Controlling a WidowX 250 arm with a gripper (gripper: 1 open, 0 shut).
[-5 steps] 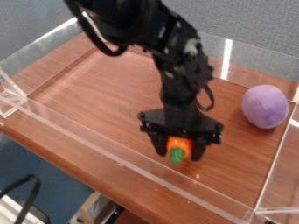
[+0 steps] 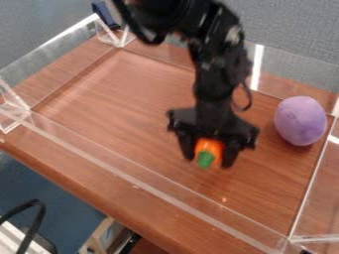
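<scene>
My black gripper [image 2: 209, 149] comes down at the centre right of the wooden board, blurred, its fingers around a small orange object with a green end [image 2: 208, 153], like a toy carrot. Whether the fingers are closed on it is unclear. A purple egg-shaped object [image 2: 300, 120] lies to the right of the gripper, apart from it.
Clear plastic walls [image 2: 26, 104] border the wooden board [image 2: 99, 104]. The board's left and middle are bare. A black cable [image 2: 30, 218] and other items lie outside at the lower left.
The purple object has stayed in place.
</scene>
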